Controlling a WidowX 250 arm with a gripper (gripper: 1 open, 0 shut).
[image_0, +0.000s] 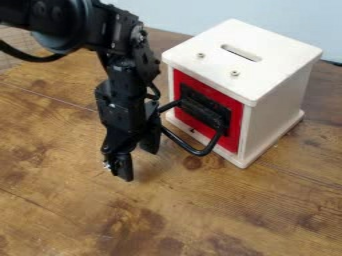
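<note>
A black gripper (131, 152) on a black arm points down over the wooden floor, just left of a white wooden box (271, 86). The box has a slot and screws on top and a red front panel (187, 87) with a black fitting. The gripper stands open, with nothing visible between its fingers. A black loop, possibly a handle or cable, reaches out from the box's front beside the gripper; whether it touches the gripper is unclear.
The wooden surface (80, 210) is clear to the left and in front. A pale wall stands behind the box. A black cable hangs at the upper left.
</note>
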